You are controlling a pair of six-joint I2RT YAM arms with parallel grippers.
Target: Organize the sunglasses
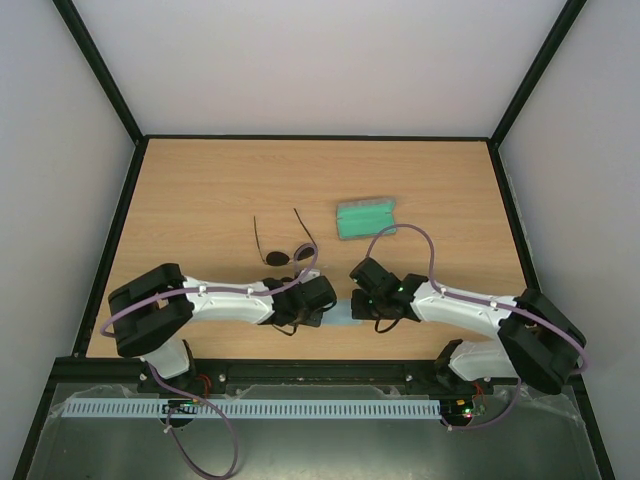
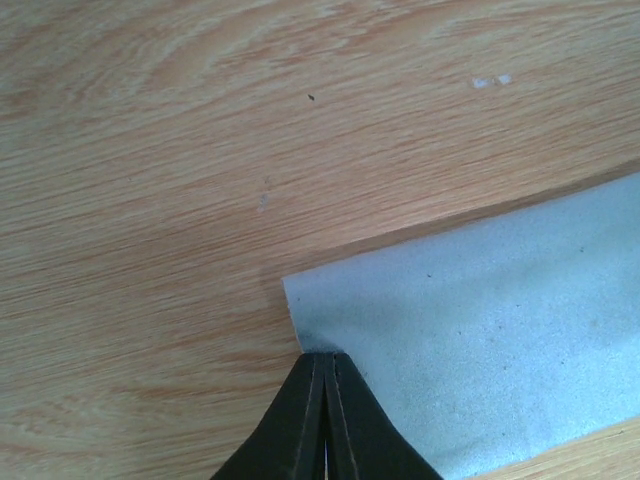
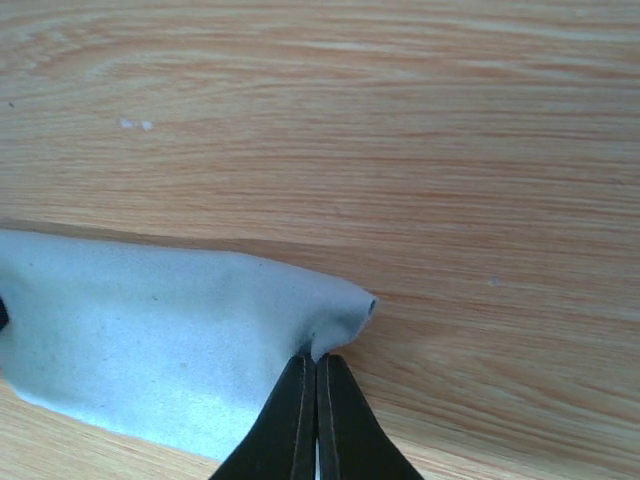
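Note:
A light blue cloth lies on the wooden table between both grippers. My left gripper is shut at the cloth's left edge, its tips down on it; whether fabric is between them is unclear. My right gripper is shut on the cloth's far-right corner area, where the fabric bunches at the fingertips. Dark sunglasses lie behind the left arm, temples open toward the back, one lens partly under a cable. A green case sits behind the right arm.
The back and both sides of the table are otherwise clear. Purple cables arch over both arms. Black frame rails border the table, with walls behind and at the sides.

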